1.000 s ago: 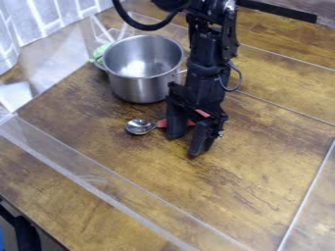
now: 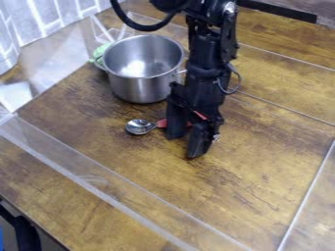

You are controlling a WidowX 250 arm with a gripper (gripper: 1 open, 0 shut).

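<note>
A black robot gripper (image 2: 194, 137) is lowered to the wooden table, directly over a spoon (image 2: 140, 126) with a silver bowl and a red handle. The handle passes under the gripper and is partly hidden by it. Whether the fingers are closed on the handle I cannot tell.
A steel pot (image 2: 141, 64) stands behind and left of the spoon, with something pale green at its left side. The wooden table (image 2: 249, 186) is bare to the right and front. Clear plastic strips or panels run along the left and right edges.
The gripper has shifted very slightly to the left, and a little less of the red handle shows. The pot and spoon look nearly unmoved.
</note>
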